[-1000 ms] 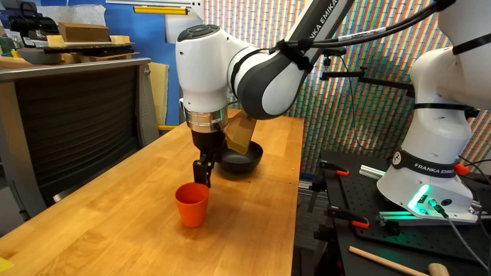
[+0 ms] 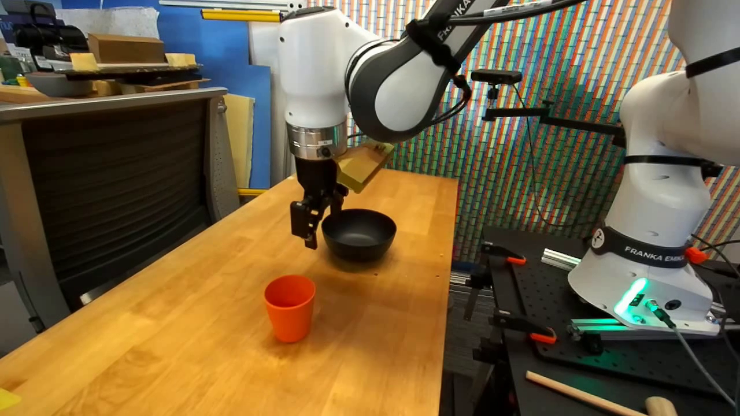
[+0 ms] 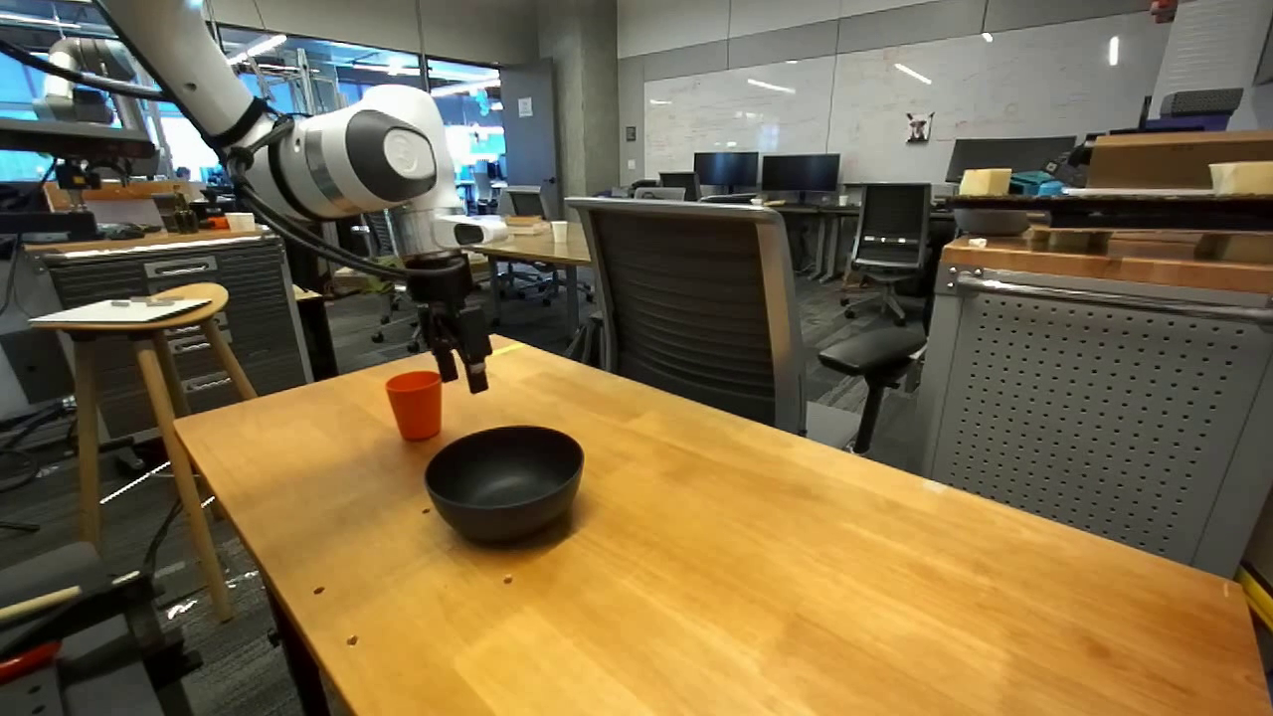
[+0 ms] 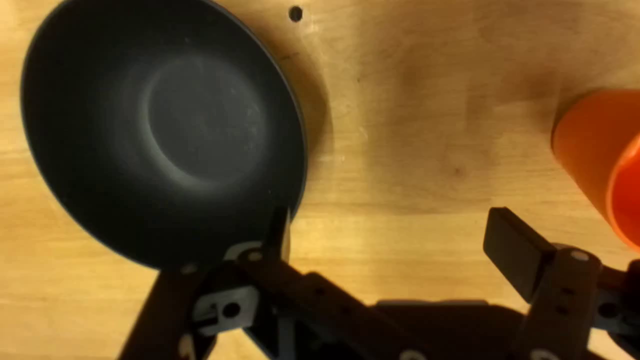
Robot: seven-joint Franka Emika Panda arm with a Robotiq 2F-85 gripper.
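An orange cup [image 2: 289, 309] stands upright on the wooden table, and a black bowl [image 2: 359, 236] sits farther back in exterior view 1. From the other side, in exterior view 2, the bowl [image 3: 503, 483] is nearer and the cup [image 3: 415, 406] is behind it. My gripper is open, with bare tabletop showing between its spread fingers. It hangs above the table; in the wrist view one finger overlaps the bowl's edge [image 4: 198, 120] and the other is close below the cup [image 4: 600, 144]. The bowl's visible inside is empty.
The table [image 3: 835, 573] is clear around the bowl and cup. An office chair [image 3: 704, 310] stands along one long side. Across the table, the robot's base [image 2: 638, 277] is mounted on a black bench.
My gripper has risen and shifted back from just behind the cup toward the bowl. Cup and bowl have stayed in place.
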